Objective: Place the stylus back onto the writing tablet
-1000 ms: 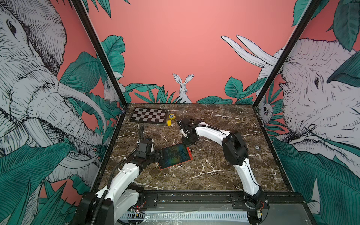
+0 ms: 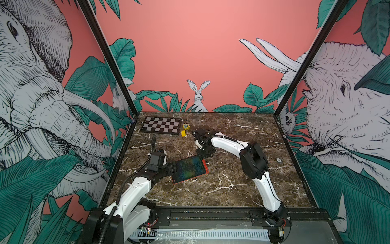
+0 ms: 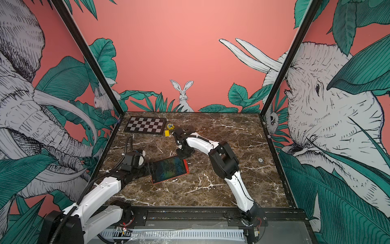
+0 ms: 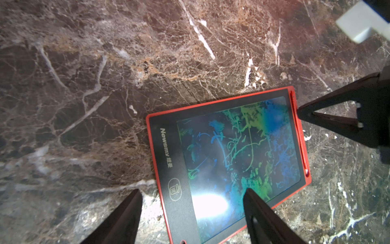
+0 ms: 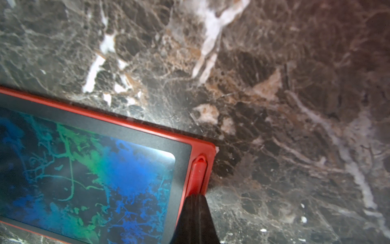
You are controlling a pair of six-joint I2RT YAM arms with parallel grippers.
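Note:
The red-edged writing tablet (image 4: 239, 150) lies flat on the marble table, its screen covered in blue and green marks. Along its right end, the slot holds what looks like the red stylus (image 5: 197, 174), lying lengthwise. My right gripper is shut, nothing showing between its fingers; the tips are over the stylus and hide its lower part. Whether they touch it is hard to tell. At the opposite end my left gripper has its fingers spaced apart, with the tablet's near left corner between them. The exact contact there is out of view.
A checkered board (image 2: 161, 125) lies at the back left. Beside it are a yellow block (image 2: 183, 133) and a round yellow item (image 2: 186, 126). A small round disc (image 2: 278, 160) sits far right. The table's right half is mostly free.

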